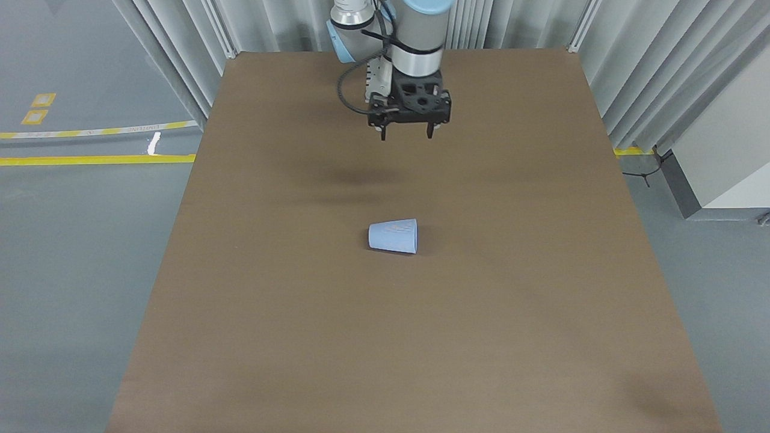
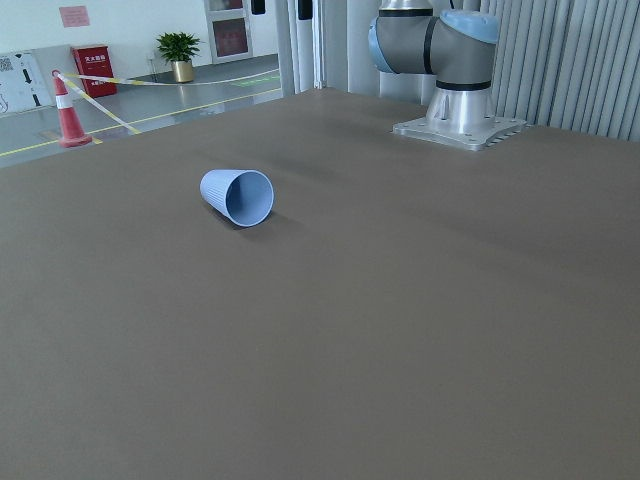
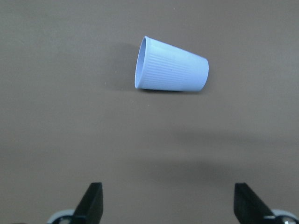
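A light blue ribbed cup lies on its side near the middle of the brown table; in the left camera view the cup shows its open mouth. My gripper hangs above the table behind the cup, its two fingers wide apart and empty. In the wrist view the cup lies in the upper middle, with the open gripper at the bottom edge.
The arm's base plate stands at the back of the table. The rest of the tabletop is bare. A white block stands off the table's right edge.
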